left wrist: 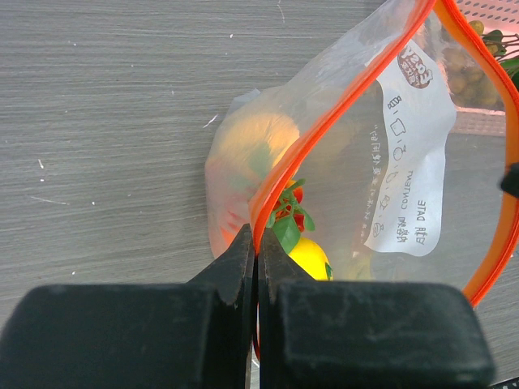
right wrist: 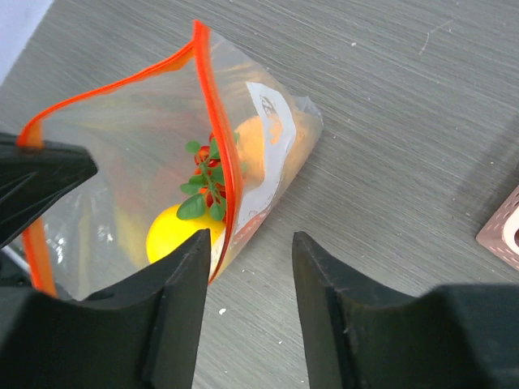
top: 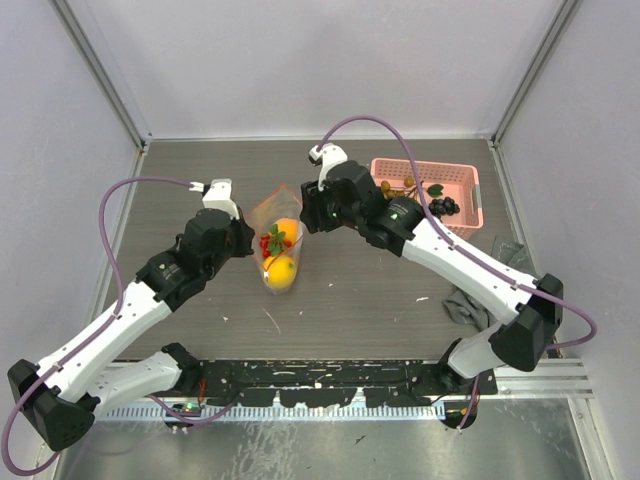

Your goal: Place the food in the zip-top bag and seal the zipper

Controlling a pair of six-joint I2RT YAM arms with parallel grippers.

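A clear zip top bag (top: 286, 214) with an orange rim stands mouth-up between my grippers, a printed white label (left wrist: 409, 162) on its side. Inside lie a yellow fruit (top: 280, 270), an orange one (top: 288, 231) and red fruits with green leaves (right wrist: 208, 180). My left gripper is shut on the bag's orange rim, at its left side. To the right of the mouth, my right gripper is open; the rim's right edge runs beside the inner face of one of its fingers (right wrist: 185, 296), with a clear gap to the other finger.
A pink basket (top: 462, 178) at the back right holds dark grapes (top: 442, 206) and other produce. A grey cloth (top: 466, 306) lies at the right edge of the table. Bare table shows in front of the bag and to its left.
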